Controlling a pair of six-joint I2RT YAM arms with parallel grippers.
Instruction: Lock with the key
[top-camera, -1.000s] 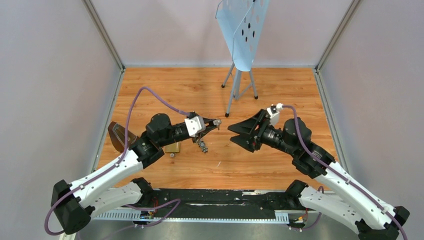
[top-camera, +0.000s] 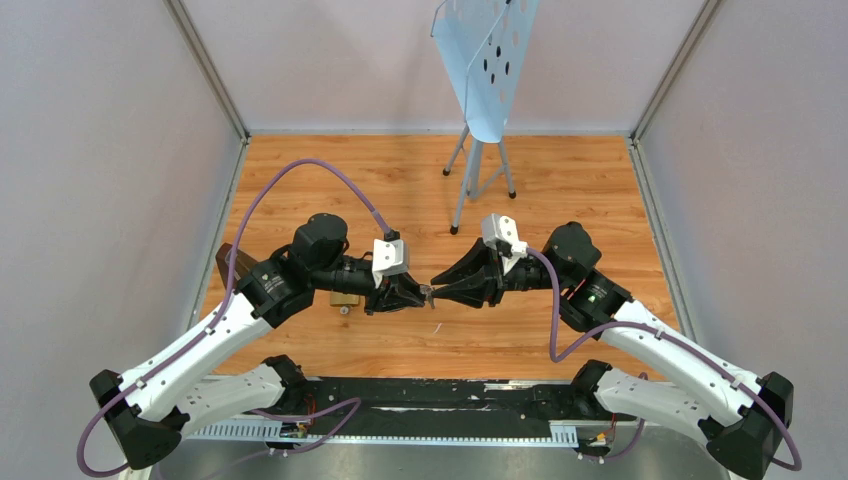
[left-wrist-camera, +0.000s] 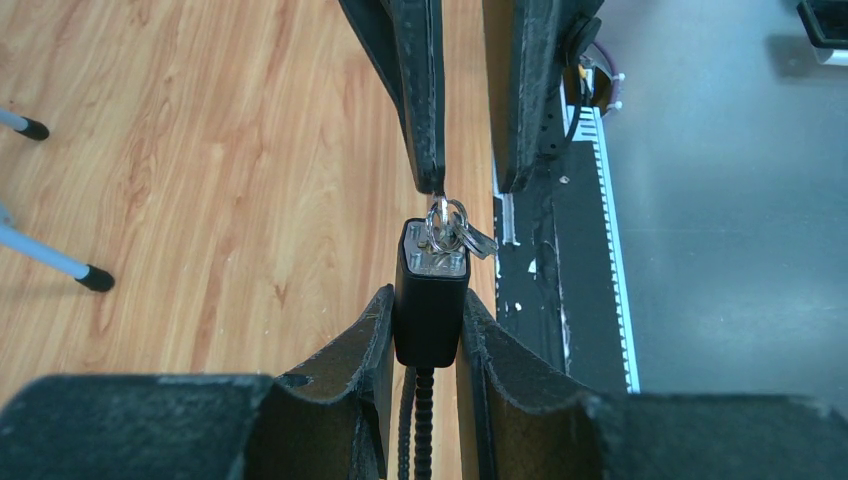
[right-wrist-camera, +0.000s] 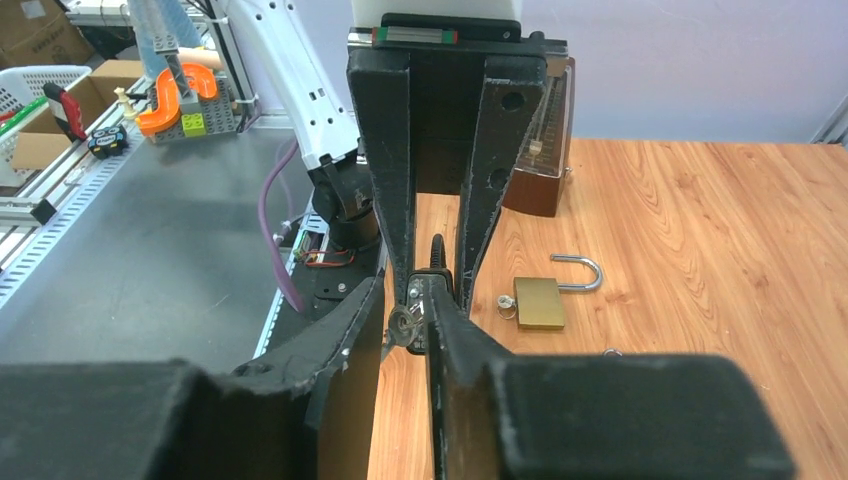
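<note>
My left gripper is shut on a black rectangular padlock with a cable shackle, with silver rings and keys at its end. My right gripper meets it in mid-table; in the left wrist view its black fingers close in around the keys from above, and whether they grip anything cannot be told. A brass padlock with its shackle out to the side lies on the wooden table, partly hidden by the left arm in the top view.
A brown box stands at the table's left. A light-blue perforated board on a tripod stands at the back. The wooden table is otherwise mostly clear.
The right gripper has moved left to the left gripper. The left gripper has moved slightly down in the top view, with the black padlock and keys still in it.
</note>
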